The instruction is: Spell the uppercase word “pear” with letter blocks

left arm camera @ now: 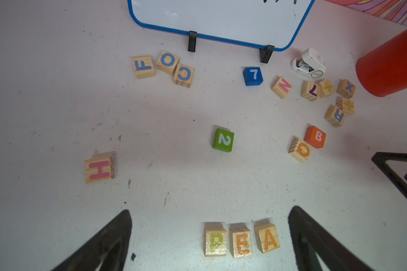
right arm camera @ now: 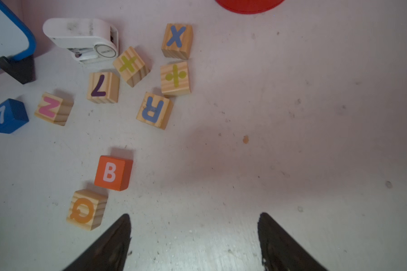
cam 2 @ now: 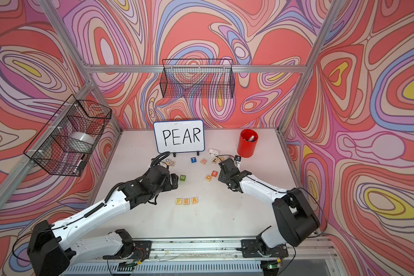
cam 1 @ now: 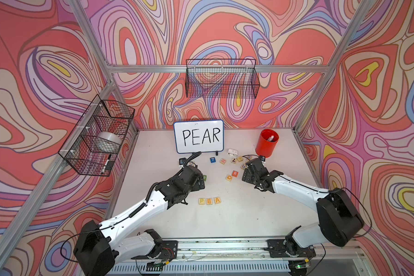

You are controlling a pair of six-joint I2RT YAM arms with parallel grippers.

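Blocks P (left arm camera: 215,242), E (left arm camera: 241,242) and A (left arm camera: 267,237) stand in a row near the front of the table, letters up. Beyond them, toward the back right, the wooden R block (right arm camera: 154,110) lies by the ÷ block, its blue letter inverted in the right wrist view. My left gripper hangs over the table above the row, open, its fingers wide apart. To the right, my right gripper is open over bare table, nearer the front than the R block. Neither gripper has anything between its fingers.
A whiteboard (cam 1: 199,136) reading PEAR stands at the back. Near the R block are the ÷ block (right arm camera: 175,78), a stapler (right arm camera: 83,38) and a red cup (cam 1: 266,143). The orange B block (right arm camera: 113,172) and Q block (right arm camera: 87,209) lie closer. Right of the A block is bare table.
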